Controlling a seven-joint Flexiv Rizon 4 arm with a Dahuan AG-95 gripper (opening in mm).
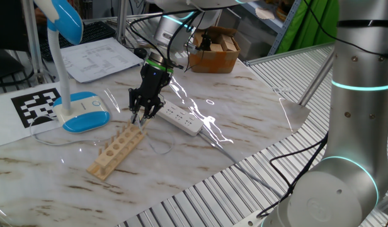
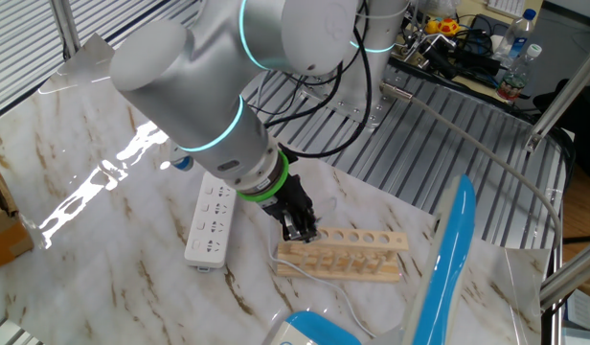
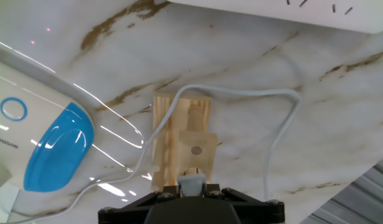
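A pale wooden rack (image 1: 118,150) with a row of round holes and upright pegs lies on the marbled table. My gripper (image 1: 137,118) points down at the rack's far end, its tips at or just above the wood. In the second exterior view, the gripper (image 2: 301,236) covers the left end of the rack (image 2: 357,239). From the wrist, the rack (image 3: 170,134) runs beneath the gripper. A small grey-white piece shows between the dark finger parts; whether it is a pad or a held object is unclear.
A white power strip (image 1: 179,118) lies close behind the gripper. The blue-and-white lamp base (image 1: 85,113) stands to the left, and its thin white cable (image 3: 241,91) loops over the rack's end. A cardboard box (image 1: 214,55) sits farther back. Table front is clear.
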